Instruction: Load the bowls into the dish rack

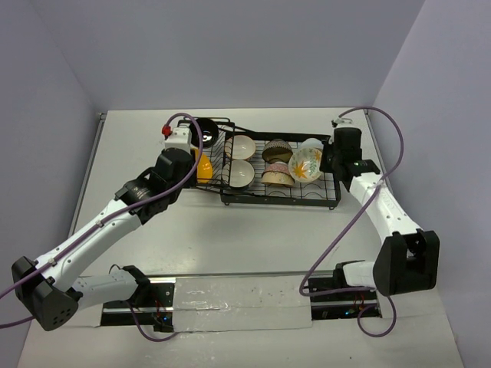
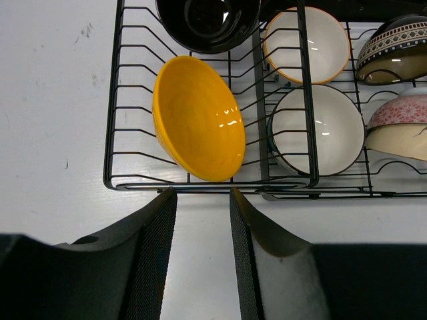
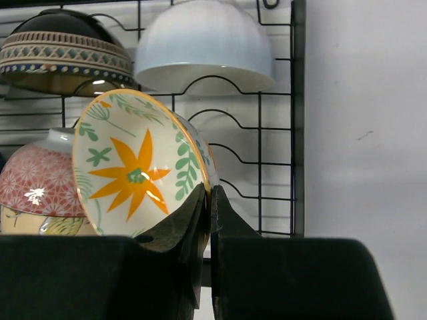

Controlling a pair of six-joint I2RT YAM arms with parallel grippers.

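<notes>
A white bowl with an orange flower and green leaves (image 3: pixel 133 167) is over the right end of the black dish rack (image 1: pixel 280 201). Its rim is pinched by my right gripper, which is shut on it; the bowl tilts, its inside facing the camera. My left gripper stands open and empty just in front of the rack's left section. There a yellow bowl (image 2: pixel 200 120) leans in the wires, below a black bowl (image 2: pixel 208 20). Whether the flower bowl touches the wires I cannot tell.
Beside the flower bowl are a pale blue bowl (image 3: pixel 207 47), a dark patterned bowl (image 3: pixel 67 53) and a pink bowl (image 3: pixel 43 177). Two white bowls sit mid-rack, one of them (image 2: pixel 317 130) in front. Bare wires show at the rack's right end.
</notes>
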